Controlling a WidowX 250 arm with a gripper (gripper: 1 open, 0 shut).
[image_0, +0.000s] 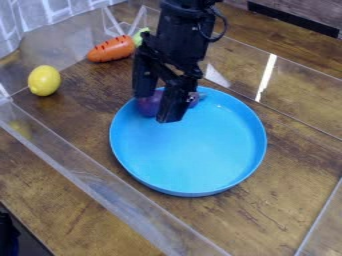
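The black gripper (160, 98) hangs over the back part of a blue plate (187, 148), its fingers apart and pointing down. A purple object (150, 104) rests on the plate's back left, partly hidden behind the gripper; whether the fingers touch it is hard to tell.
A yellow lemon-like object (46, 80) sits at the left, and an orange carrot (110, 49) with a green top lies at the back left. A clear plastic edge runs along the left. The wooden table (281, 210) is bare at the front right.
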